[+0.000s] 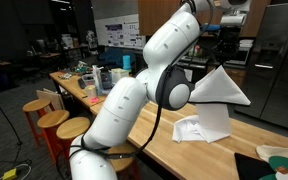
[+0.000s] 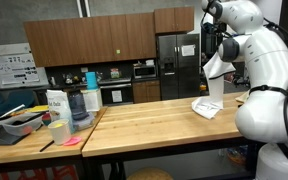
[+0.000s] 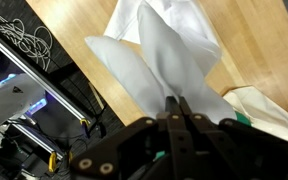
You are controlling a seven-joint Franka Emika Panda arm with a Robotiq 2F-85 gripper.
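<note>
A white cloth hangs from my gripper, which is shut with the fabric bunched between its fingertips. In the wrist view the cloth [image 3: 164,65] spreads away from the fingers. Exterior view 1 shows the cloth [image 1: 220,92] as a wide sheet above the table, its lower part reaching down toward white fabric [image 1: 190,130] on the wood. Whether that lying fabric belongs to the same cloth, I cannot tell. In exterior view 2 the hanging cloth [image 2: 218,66] is at the table's right end, beside the arm. The fingertips are hard to make out in both exterior views.
The wooden table [image 2: 149,122] is largely bare in its middle. At its far end stand a clear plastic container [image 2: 77,103], a white bag and a white cup [image 2: 59,131]. Near the robot's side lies a dark item [image 1: 252,167] beside a white-and-green one [image 1: 282,156]. Stools [image 1: 54,118] line one side.
</note>
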